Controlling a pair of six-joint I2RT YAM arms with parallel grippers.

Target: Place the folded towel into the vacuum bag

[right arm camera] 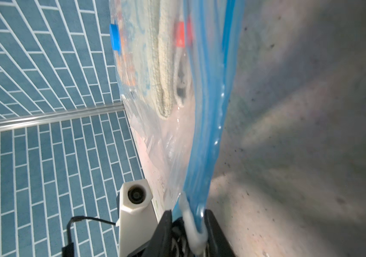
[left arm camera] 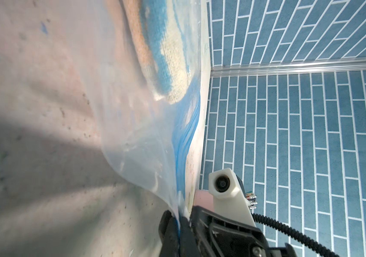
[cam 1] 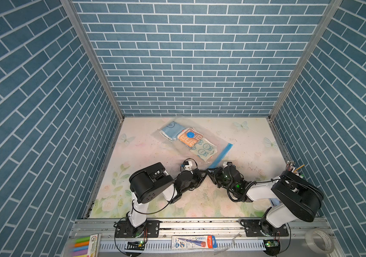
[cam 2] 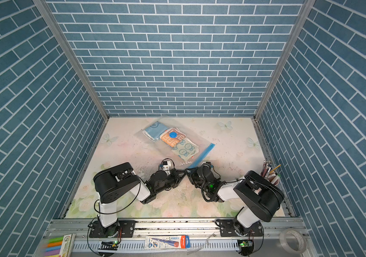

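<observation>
The transparent vacuum bag [cam 1: 170,145] lies diagonally on the table, holding folded towels [cam 1: 204,150] in blue, orange and cream, beneath a blue valve [cam 1: 190,134]. Its blue zipper strip [cam 1: 223,152] runs toward the front. My left gripper is shut on the bag's corner at the zipper end. My right gripper sits beside it at the same end, part open around the strip and its white slider [right arm camera: 193,231]; whether it grips them is unclear.
The bare table [cam 1: 135,154] is clear at left and back right. A holder with pens [cam 1: 292,167] stands at the right edge. Tiled walls enclose three sides.
</observation>
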